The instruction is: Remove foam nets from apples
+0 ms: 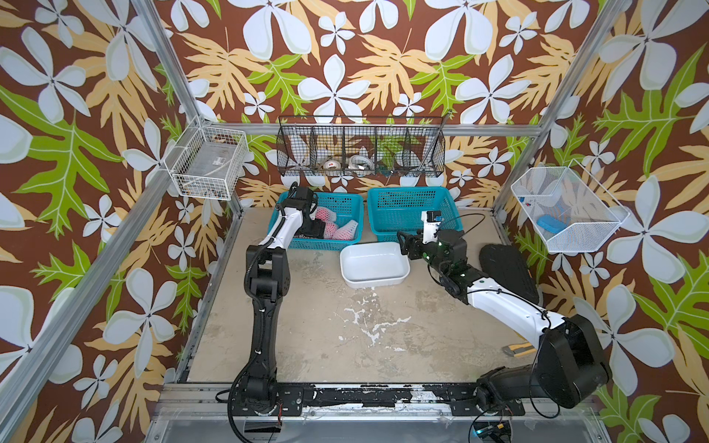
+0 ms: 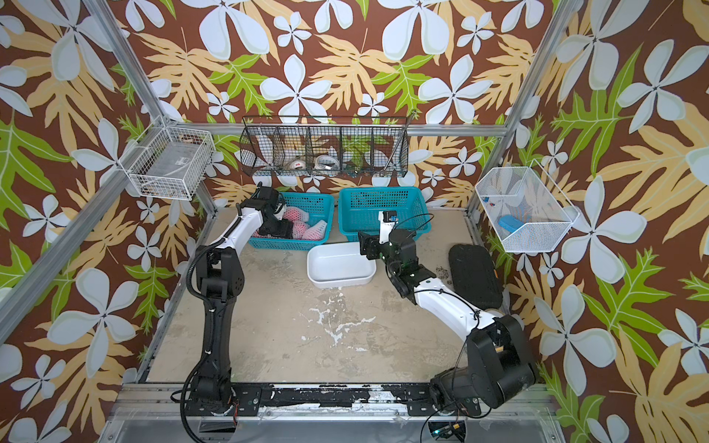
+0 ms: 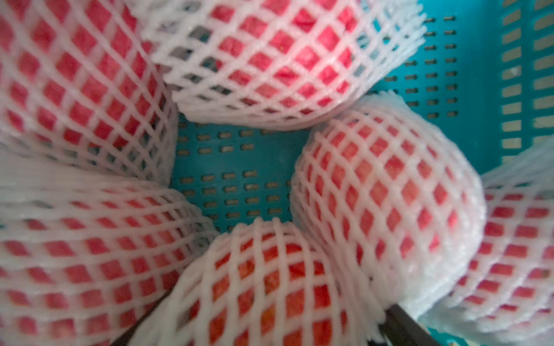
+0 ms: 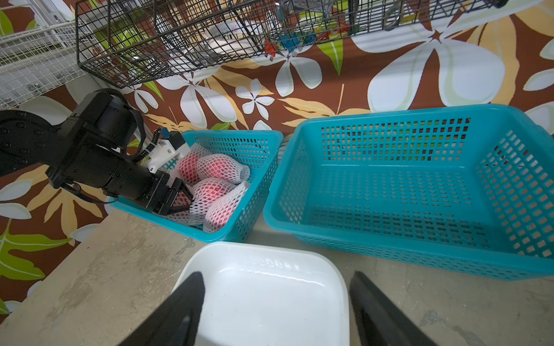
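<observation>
Several red apples in white foam nets point(image 1: 343, 231) fill the left blue basket point(image 1: 353, 237). My left gripper is down among them; in the left wrist view a netted apple point(image 3: 259, 282) lies between its dark fingers, which are mostly hidden, so I cannot tell whether they press on it. My right gripper point(image 1: 406, 245) hangs near the empty white tray point(image 1: 373, 265), apart from the fruit, its fingers spread with nothing between them.
An empty right blue basket point(image 1: 413, 206) stands beside the left one. Wire baskets point(image 1: 359, 147) hang above on the back wall. A black pad point(image 1: 508, 269) lies at the right; the front table is clear except for a small yellow object at the right.
</observation>
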